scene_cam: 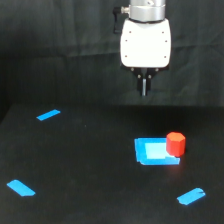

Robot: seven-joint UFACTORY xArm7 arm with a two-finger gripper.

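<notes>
A red block [175, 144], seemingly six-sided in outline, rests on the right part of a blue-edged patch with a pale middle [153, 151], at the right of the black table. Far above and behind it, near the top of the view, my gripper [144, 92] hangs from the white arm, well apart from the block. Its dark, thin fingers point down against a dark backdrop, too small to show whether they are apart. I see no object hanging from them.
Blue strips lie flat on the table: one at the far left [49, 115], one at the near left [20, 188] and one at the near right [191, 196]. The table's middle and left are otherwise clear. Dark curtain-like cloth [60, 60] closes off the back.
</notes>
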